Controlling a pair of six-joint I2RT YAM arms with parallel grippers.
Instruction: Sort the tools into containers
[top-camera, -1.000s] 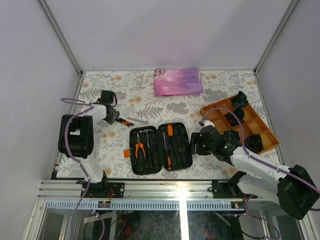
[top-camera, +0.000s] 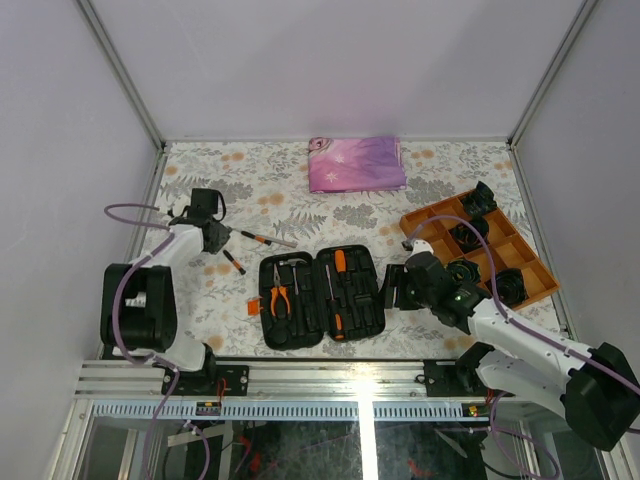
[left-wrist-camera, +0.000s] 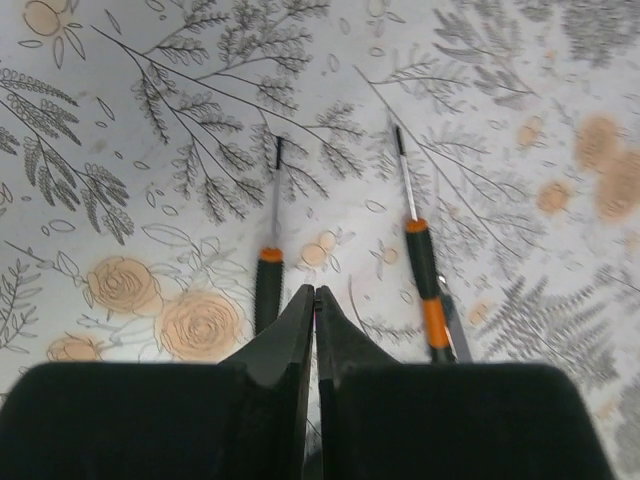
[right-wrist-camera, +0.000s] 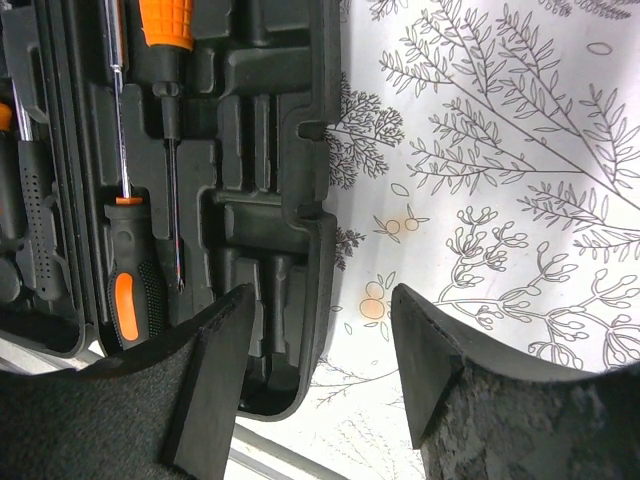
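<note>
Two small black-orange screwdrivers lie on the floral cloth, one screwdriver (top-camera: 234, 262) nearer the front, the other screwdriver (top-camera: 256, 238) behind it. My left gripper is shut with nothing between its fingers. In the left wrist view the front screwdriver (left-wrist-camera: 268, 285) appears left of the fingertips and the other screwdriver (left-wrist-camera: 424, 265) to their right, beside a silver piece (left-wrist-camera: 455, 325). An open black tool case (top-camera: 318, 338) holds pliers (top-camera: 280, 298), a hammer and screwdrivers. My right gripper stands open over the case's right edge, empty.
At right, an orange-brown divided tray (top-camera: 412, 220) contains several black coils. A folded purple cloth (top-camera: 355, 165) lies at the back. A small orange item (top-camera: 254, 307) touches or nearly touches the case's left side. Bare cloth lies between case and purple cloth.
The fingers of my left gripper closed without catching the front screwdriver. My left gripper moved left and off the screwdriver. That screwdriver turned and now lies apart from the other.
</note>
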